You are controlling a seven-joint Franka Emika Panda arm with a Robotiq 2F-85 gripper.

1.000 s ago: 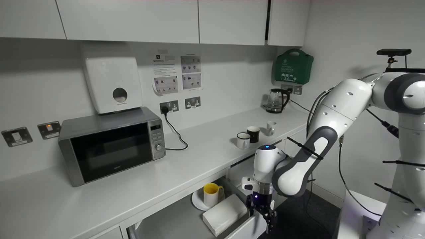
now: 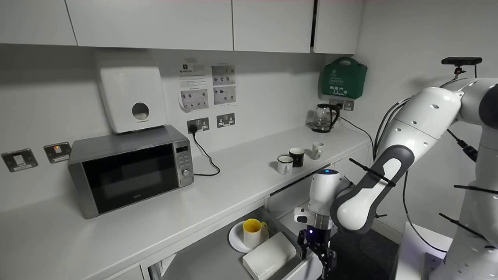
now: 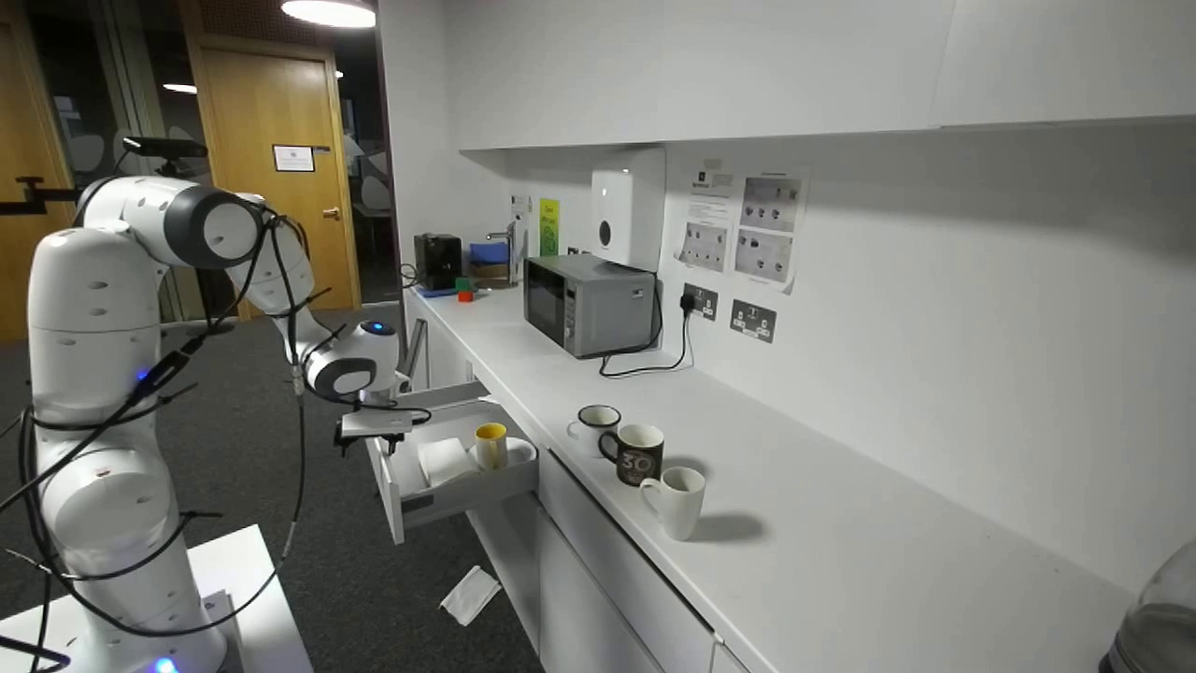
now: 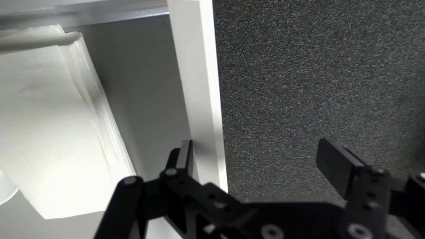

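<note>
My gripper stands open astride the front wall of a pulled-out drawer (image 4: 199, 99). In the wrist view one finger (image 4: 185, 157) is inside, close against the wall's inner face. The other finger (image 4: 334, 165) hangs outside over the dark carpet, well clear of the front. A stack of white paper towels (image 2: 269, 256) lies in the drawer. Beside it, a white mug with a yellow inside (image 2: 252, 235) stands upright on a white plate (image 2: 236, 238). In exterior view 2 the gripper's fingertips are partly hidden.
On the counter (image 2: 233, 172) above stand a white mug with a dark rim (image 2: 285, 165), a black mug (image 2: 296, 158) and a plain white mug (image 2: 317, 151). Farther along are a glass kettle (image 2: 323, 118) and a microwave (image 2: 135, 170). A white packet (image 3: 471, 594) lies on the floor.
My gripper has shifted outward from the counter, to the right in exterior view 1. The drawer has slid farther out with its mug, plate and towels. The counter items are unmoved.
</note>
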